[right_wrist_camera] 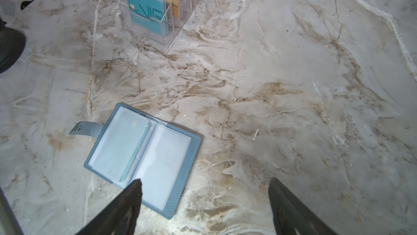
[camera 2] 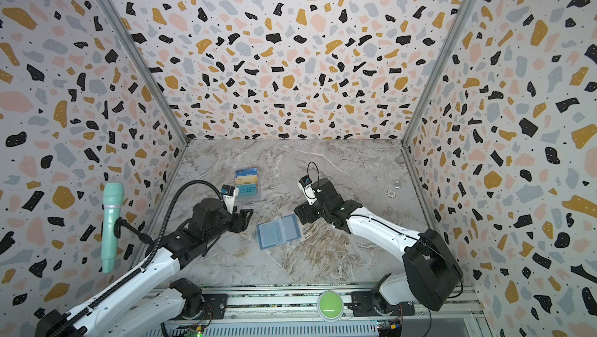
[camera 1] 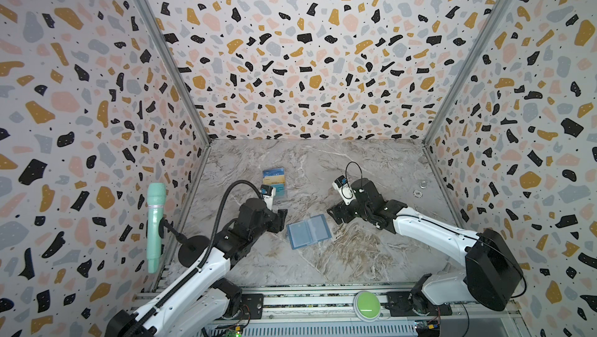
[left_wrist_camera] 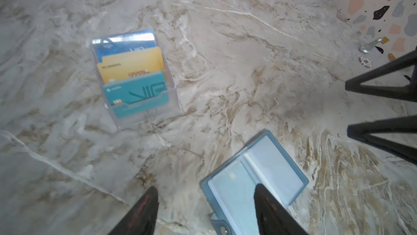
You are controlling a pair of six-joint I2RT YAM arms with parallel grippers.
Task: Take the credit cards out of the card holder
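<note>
A blue card holder [right_wrist_camera: 178, 174] lies spread flat on the table, its strap sticking out on one side. Clear sleeves line both halves; whether a card sits in them I cannot tell. Farther back and left, a clear stand [left_wrist_camera: 147, 112] holds a teal card [left_wrist_camera: 138, 92], a yellow card [left_wrist_camera: 132, 64] and a blue card [left_wrist_camera: 123, 42] in tiers. My left gripper is open and empty on the holder's left side. On its right side my right gripper is open too, with nothing between its fingers.
A mint microphone [camera 1: 154, 225] on a black-based stand is at the left. Small round items [camera 1: 418, 193] lie near the right wall. A green button [camera 1: 368, 304] sits at the front edge. The back middle and right of the table are otherwise clear.
</note>
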